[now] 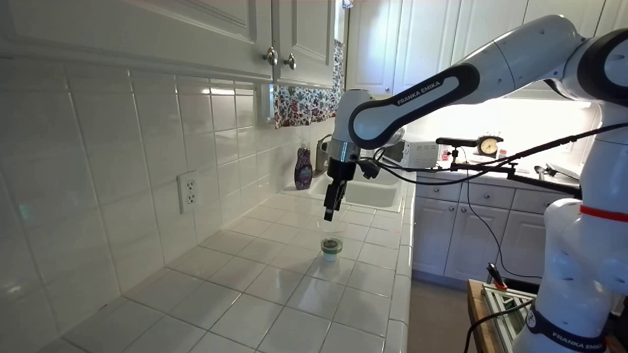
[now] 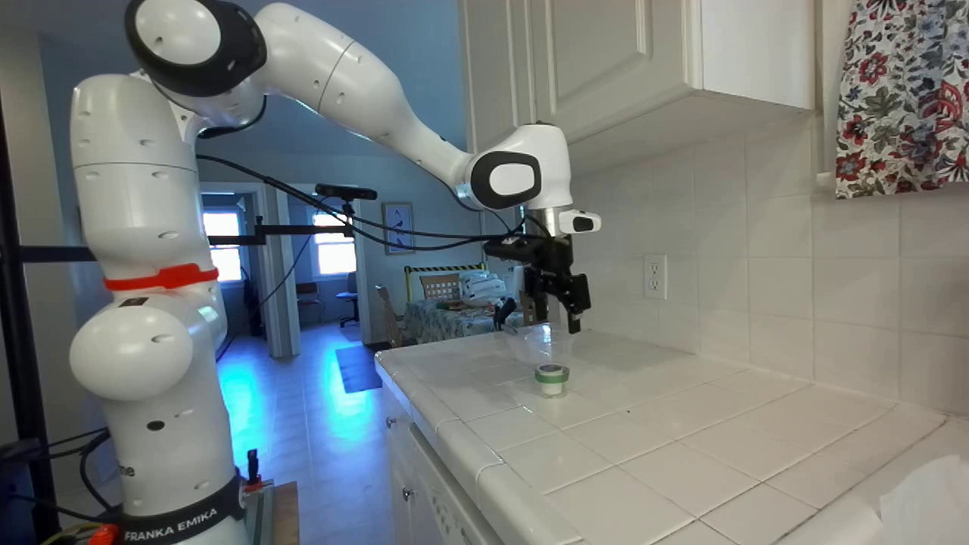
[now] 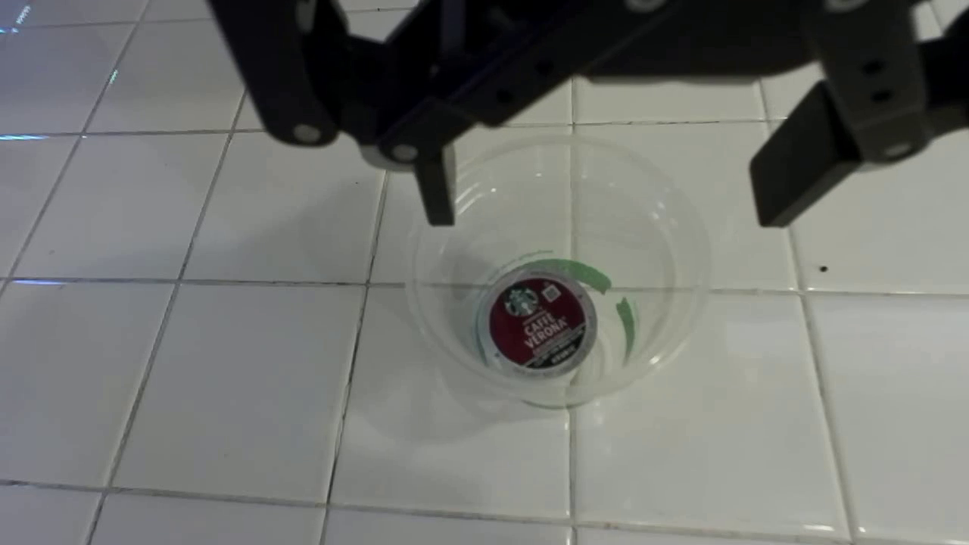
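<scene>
A clear plastic cup (image 3: 679, 263) with green markings stands upright on the white tiled counter (image 1: 282, 286). Inside it, at the bottom, lies a coffee pod (image 3: 538, 325) with a dark red Caffè Verona lid. In exterior view 2 the cup's clear upper part is faint, while its green band (image 2: 551, 373) shows plainly. My gripper is open just above the cup, its fingers wide apart on either side of the far part of the rim. Nothing sits between them. From exterior view 1, the gripper (image 1: 328, 217) points down close over the cup's mouth.
Behind the cup is a white sink (image 1: 377, 194), with a purple bottle (image 1: 303, 168) by the wall. An outlet (image 1: 188, 191) is set in the tiled wall. The counter around the cup is clear; its edge (image 2: 454, 434) runs along the robot's side. White cabinets hang overhead.
</scene>
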